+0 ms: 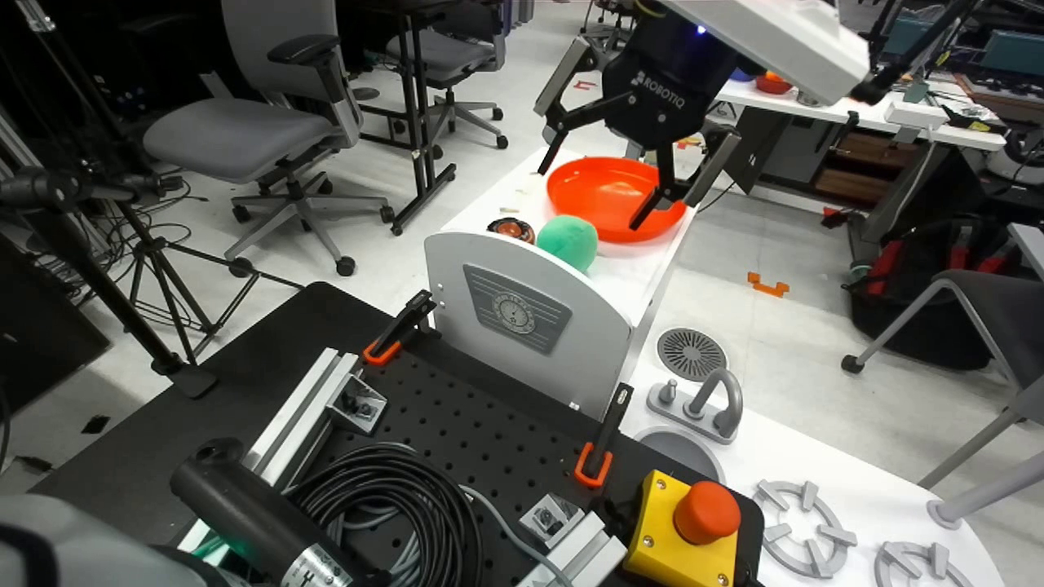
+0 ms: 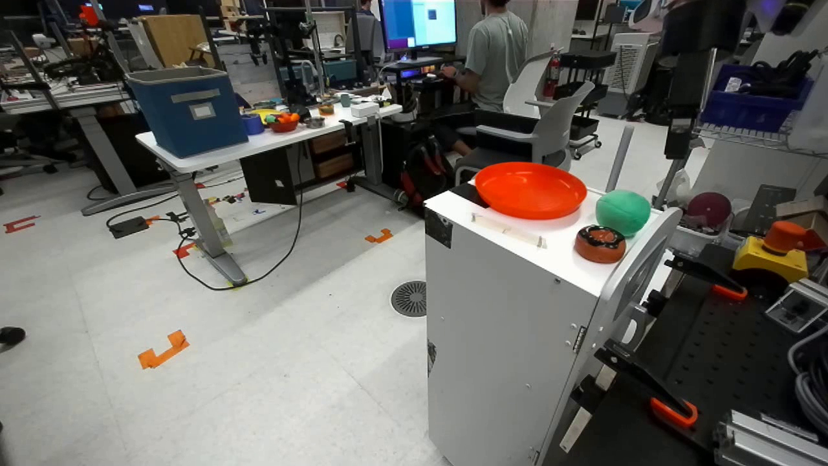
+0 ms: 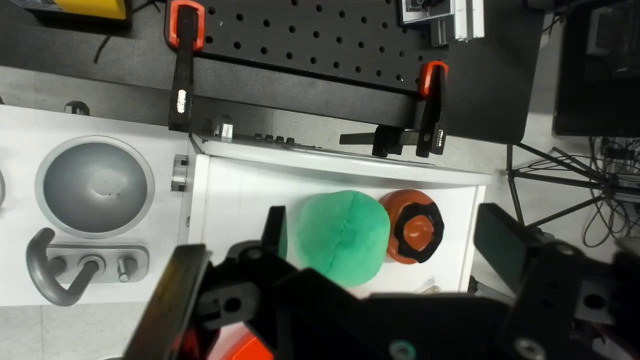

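Note:
My gripper point(image 1: 592, 200) hangs above the white cabinet top with its fingers spread wide and empty. Below it, a round green plush point(image 1: 568, 241) lies close to the grey curved back panel. A brown, doughnut-like round toy point(image 2: 599, 244) with a black ring sits beside the plush. In the wrist view the plush point(image 3: 343, 238) and the brown toy point(image 3: 412, 226) appear between the spread fingers, well beneath them. The shallow red bowl point(image 2: 531, 190) stands on the same top; only a sliver of it shows in the wrist view, partly behind the gripper.
A grey curved panel point(image 1: 516, 318) rises along the cabinet's edge. Beyond it lies a black perforated table point(image 1: 421, 421) with clamps, cables and a yellow emergency-stop box point(image 1: 680, 533). To one side is a toy sink with a grey faucet point(image 1: 719, 406). Bare floor surrounds the cabinet's far side.

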